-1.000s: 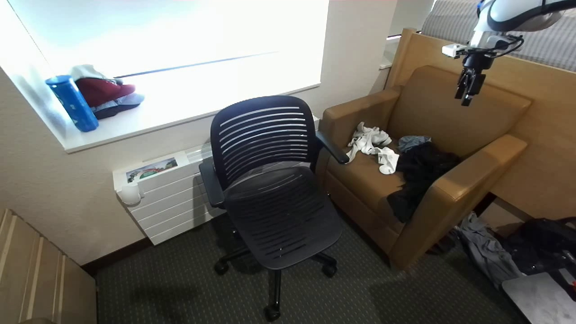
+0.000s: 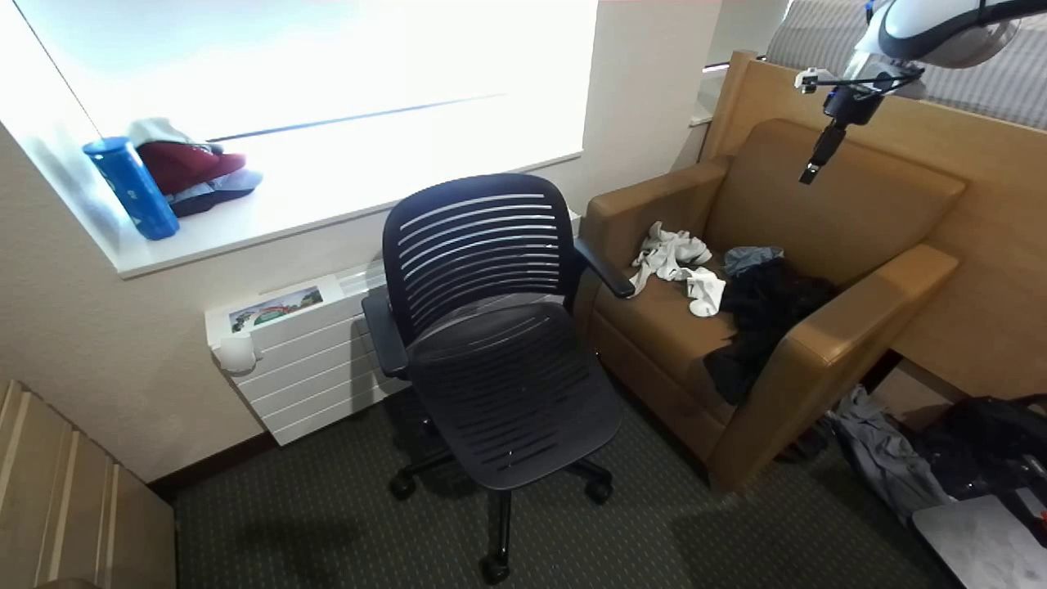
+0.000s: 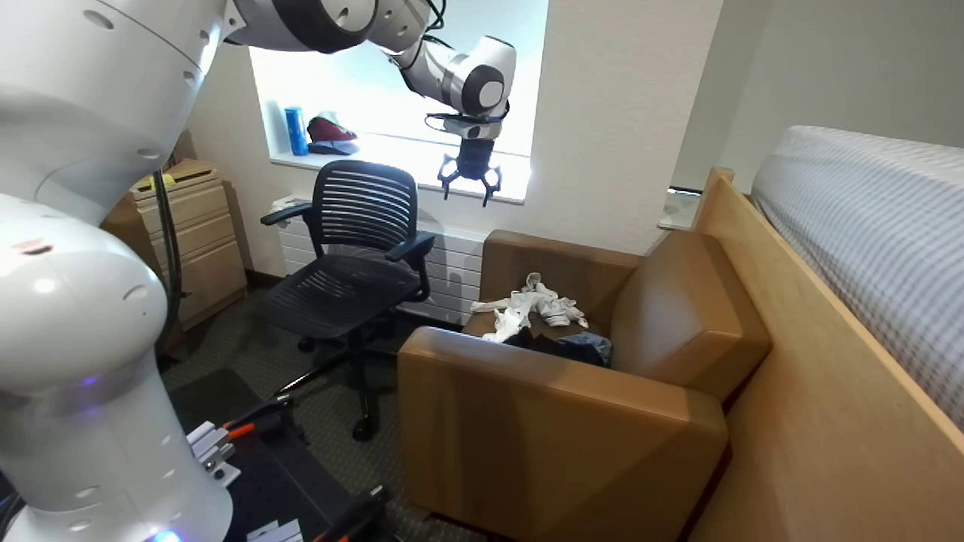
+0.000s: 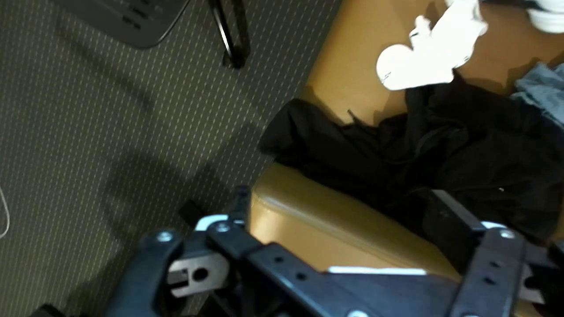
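Note:
My gripper (image 3: 466, 198) hangs in the air, its two fingers spread apart with nothing between them. In the wrist view those fingers (image 4: 458, 208) stand wide over an armrest of the brown armchair (image 4: 317, 232). A black garment (image 4: 370, 153) lies crumpled on the seat beside that armrest. White cloths (image 4: 431, 53) rest farther in on the seat, and a bluish-grey cloth (image 2: 752, 258) lies near the backrest. From the first exterior view, the gripper (image 2: 806, 178) appears well above the clothes, touching none of them. The armrest hides most of the black garment in the second exterior view.
A black swivel chair (image 2: 510, 393) stands beside the armchair, its armrest close to it. On the windowsill are a blue bottle (image 2: 136, 188) and caps (image 2: 186, 168). A wooden bed frame (image 3: 813, 361) rises behind the armchair. Carpet (image 2: 324, 520) is open in front.
The gripper has shifted a little left in the first exterior view and turned, so its fingers now line up edge-on there. The clothes and chairs have stayed put.

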